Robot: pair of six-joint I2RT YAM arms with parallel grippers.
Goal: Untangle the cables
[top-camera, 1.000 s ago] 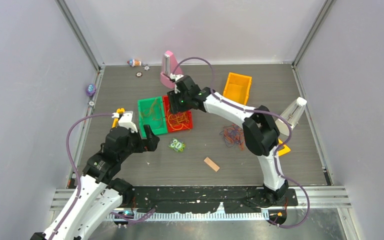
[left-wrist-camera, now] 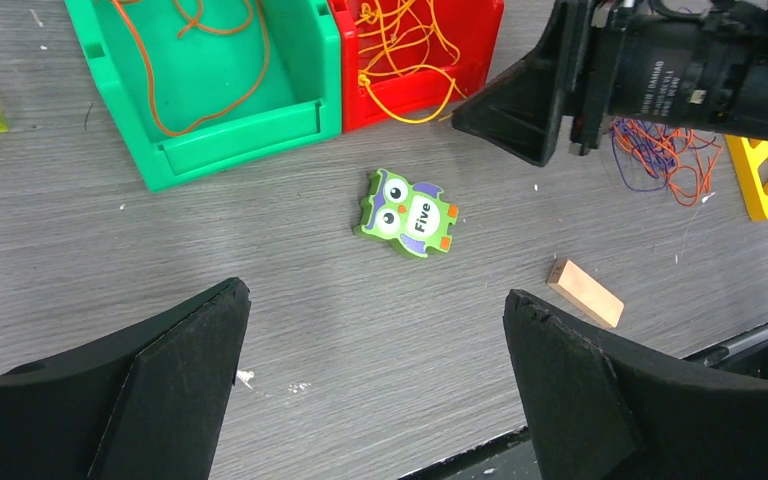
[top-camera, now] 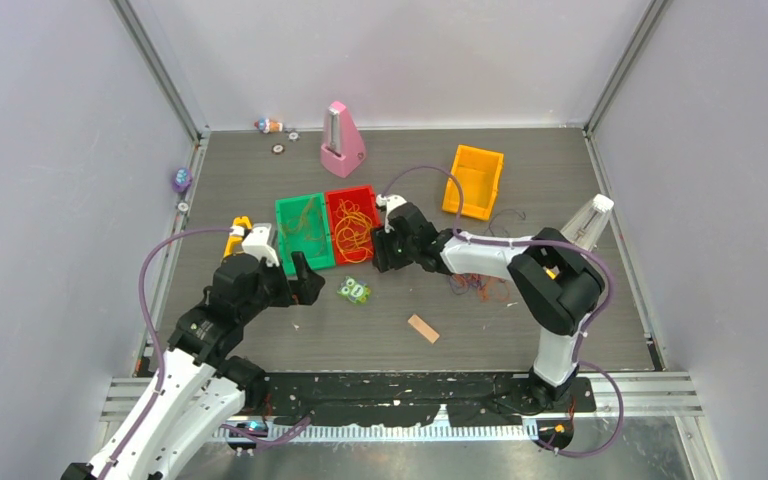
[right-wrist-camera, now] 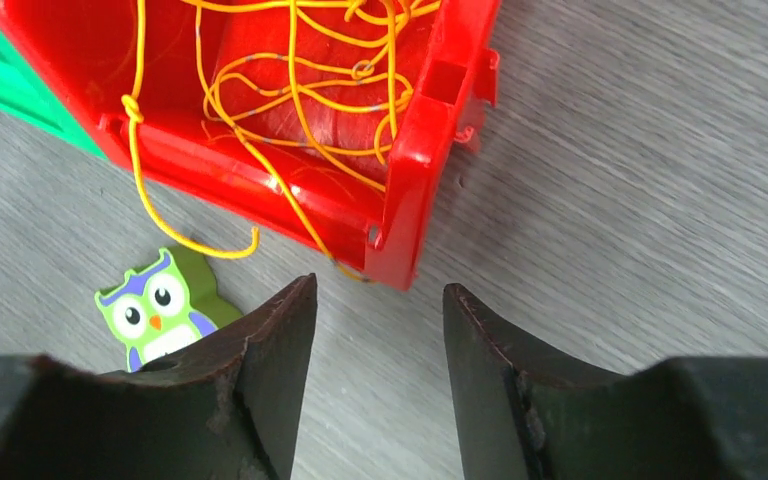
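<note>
Yellow cable [right-wrist-camera: 305,110] lies looped in the red bin [right-wrist-camera: 415,190], with two strands hanging over its near wall. Just off that bin's near right corner is my right gripper, its fingers apart and no cable visible between them. An orange cable [left-wrist-camera: 145,70] rests in the green bin [left-wrist-camera: 230,140]. Purple and orange cables [left-wrist-camera: 665,155] lie tangled on the table, partly below the right arm in the top view. My left gripper hangs open over bare table, with nothing between its fingers.
A green owl block [left-wrist-camera: 407,215] sits in front of the bins, and a wooden block [top-camera: 423,328] lies nearer the front. Behind the right arm stands a yellow bin [top-camera: 477,180]. A pink metronome [top-camera: 343,145] is at the back. The front middle is mostly clear.
My right gripper has moved from over the red bin towards the front and right, to beside its near right corner. The left arm has barely shifted.
</note>
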